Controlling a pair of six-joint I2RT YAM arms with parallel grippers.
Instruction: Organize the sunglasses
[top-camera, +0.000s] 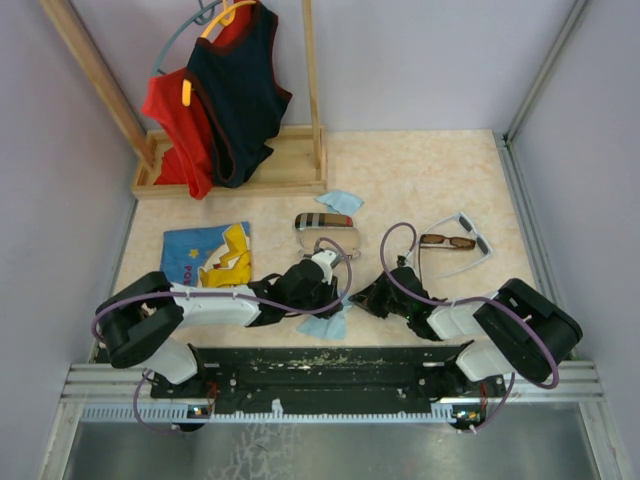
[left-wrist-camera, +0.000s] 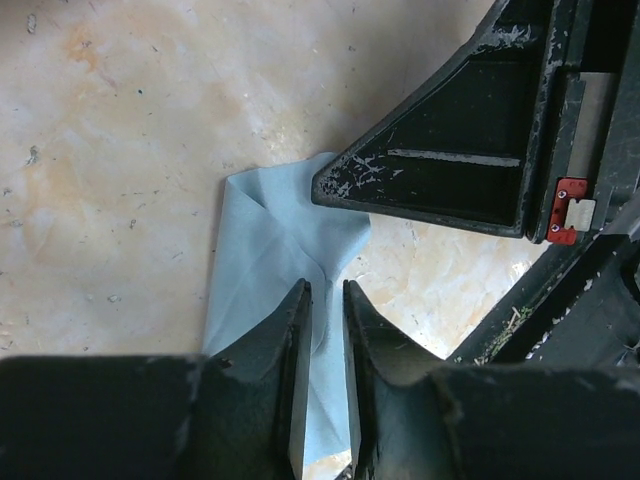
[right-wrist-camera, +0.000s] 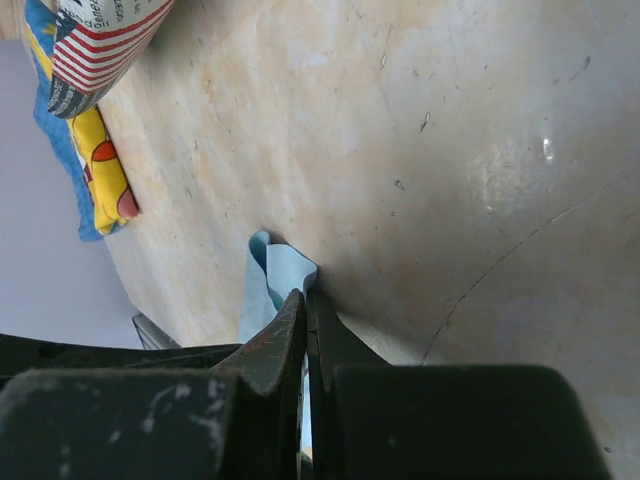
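A light blue cloth lies folded at the front centre, beneath both grippers. In the left wrist view my left gripper hovers over the cloth with its fingertips slightly apart and a fold of the cloth between them. My right gripper is shut at the cloth's raised corner; whether cloth is pinched is unclear. Brown sunglasses and white sunglasses lie at the right. A striped case lies at the back centre, by another blue cloth.
A blue and yellow pouch lies at the left. A wooden rack with hanging red and dark garments fills the back left. The back right of the table is clear.
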